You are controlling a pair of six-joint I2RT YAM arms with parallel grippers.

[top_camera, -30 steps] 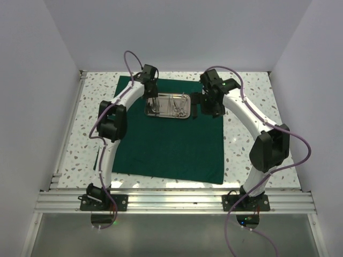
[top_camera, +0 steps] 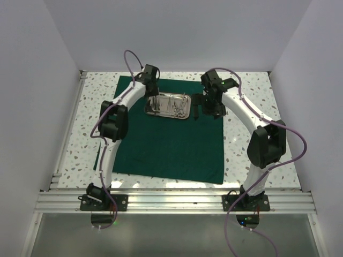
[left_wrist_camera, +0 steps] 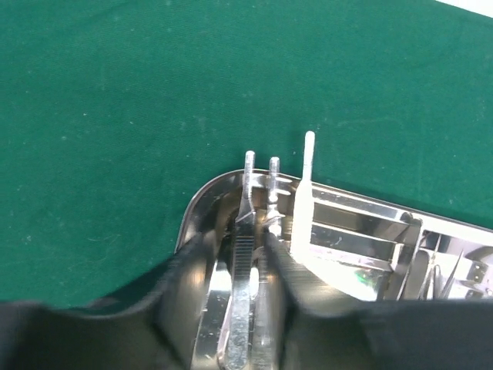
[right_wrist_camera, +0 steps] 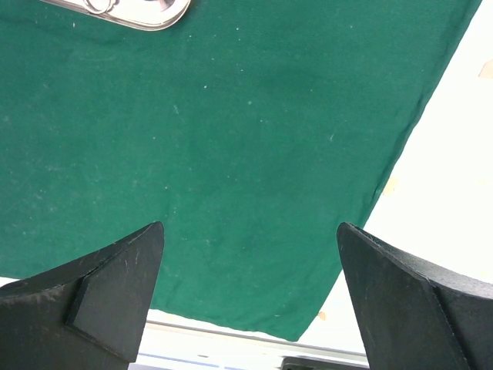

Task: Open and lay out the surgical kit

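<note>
A steel tray of surgical instruments rests on the green drape. Over its left end is my left gripper, part open. Between its blurred fingers in the left wrist view lies a flat metal handle, with a second metal handle close by its right side. A white slim tool lies just right of the fingers. No firm contact with any of them shows. To the tray's right, above the drape, my right gripper stands wide open, only drape beneath it.
Scissors-like instruments fill the tray's right part. Below the tray the drape is broad and empty. Speckled table shows on both sides, and a metal rail runs along the front edge.
My left gripper has shifted very slightly right over the tray's left end. The right arm has moved only a little. The tray stays where it was.
</note>
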